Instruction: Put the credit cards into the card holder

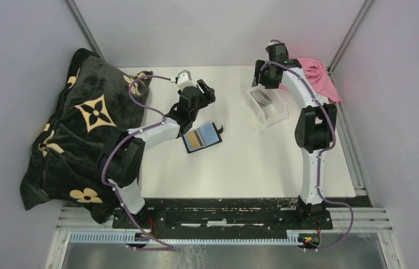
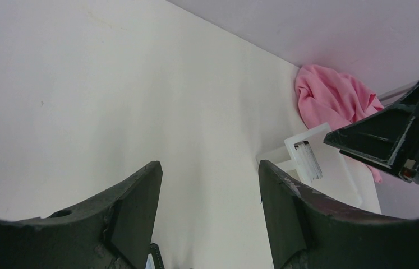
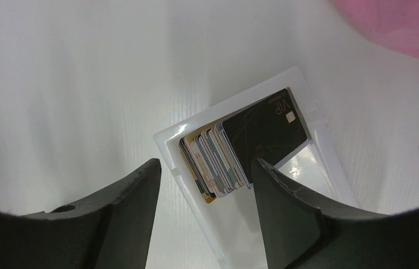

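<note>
A white box [image 1: 277, 113] on the right of the table holds the credit cards. In the right wrist view, a black VIP card [image 3: 268, 124] leans at the end of a slanted row of several cards [image 3: 218, 162]. My right gripper is over the box's far end, fingers apart and nothing between them. The flat card holder [image 1: 207, 135], with blue and tan parts and a dark edge, lies left of the table's middle. Behind it, above the table, hovers my left gripper, open and empty. Only a corner of the holder [image 2: 157, 258] shows in the left wrist view.
Pink cloth [image 1: 317, 78] is heaped at the back right, close behind the box. A dark flowered blanket [image 1: 83, 129] covers the left side. Bare table [image 1: 240, 162] stretches between holder and box.
</note>
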